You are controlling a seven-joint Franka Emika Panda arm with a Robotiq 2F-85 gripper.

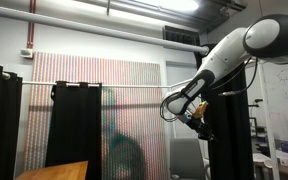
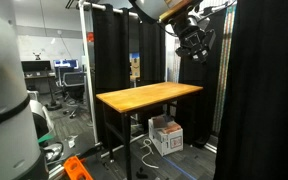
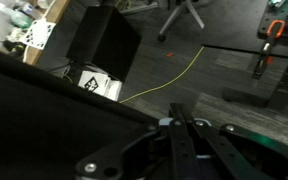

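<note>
My gripper is at the bottom of the wrist view, its dark fingers close together, shut with nothing showing between them. In exterior view 1 the gripper hangs in the air at the right, in front of a black curtain. Exterior view 2 has the gripper high above the far right part of the wooden table, touching nothing. The tabletop looks bare. In exterior view 1 only a corner of the table shows.
Black curtains hang close to the arm on the right. A white box stands on the floor under the table. The wrist view looks down on dark floor with a yellow cable. An office chair stands beneath the arm.
</note>
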